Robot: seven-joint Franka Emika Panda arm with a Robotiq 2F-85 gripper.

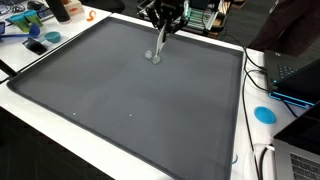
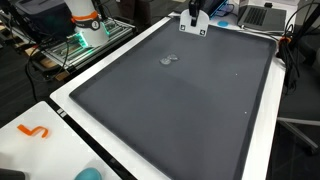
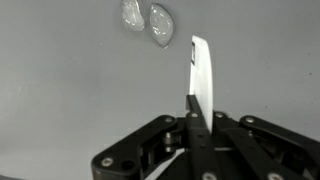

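Note:
Two small clear, glassy pieces lie near the far end of the grey board (image 1: pixel 130 110). In the wrist view, one clear piece (image 3: pixel 132 15) is at the top edge with the other clear piece (image 3: pixel 161 25) close beside it. My gripper is shut on a thin white flat piece (image 3: pixel 202 75), seen nearly edge-on there. From the side, this white piece (image 2: pixel 193 22) looks broad, with dark spots or holes. Its tip is beside the clear pieces; whether it touches the board cannot be told.
Most of the board is bare. Around it runs a white table edge (image 2: pixel 262 140). A blue disc (image 1: pixel 265 115) and a laptop (image 1: pixel 295 75) are at the right, with cables nearby. Cups and small items stand at the far left, including an orange piece (image 2: pixel 33 131).

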